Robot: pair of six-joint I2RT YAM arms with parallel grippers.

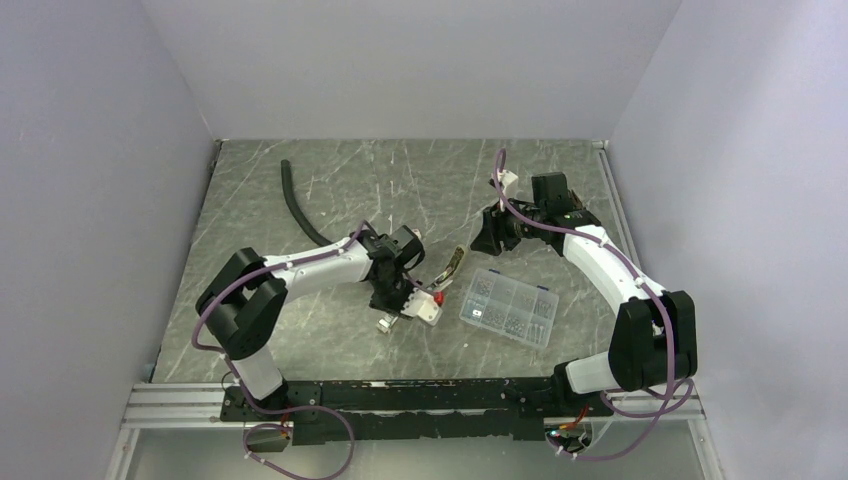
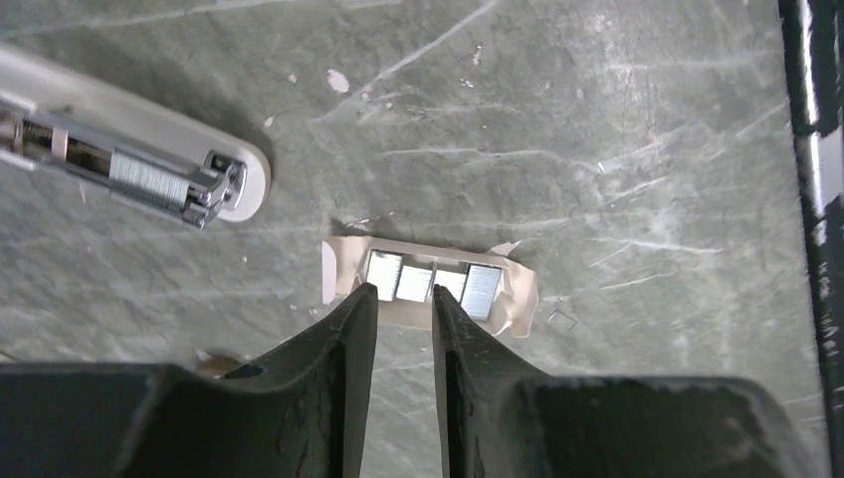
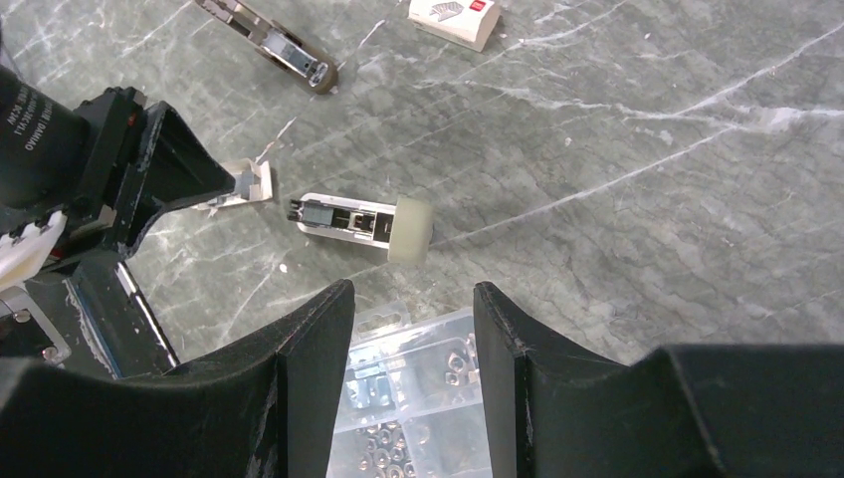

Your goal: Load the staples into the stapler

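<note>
A white stapler [image 3: 343,218] lies opened on the table, its pale translucent cap end [image 3: 410,231] towards the organizer. Its metal channel and silver staples [image 2: 149,179] show in the left wrist view. Beside it, a small torn carton [image 2: 403,315] carries several silver staple strips [image 2: 482,291]. My left gripper is low over this carton, fingertips slightly apart around its middle strips; whether a strip is pinched cannot be made out. Above and short of the white stapler, my right gripper hangs open, nothing between its fingers.
A clear compartment organizer [image 1: 510,308] occupies the right front. Beyond the carton lies a brown stapler [image 3: 279,48], near a white and red box [image 3: 456,18]. A black tube [image 1: 290,200] curves at the back left. Bare table stretches behind the right gripper.
</note>
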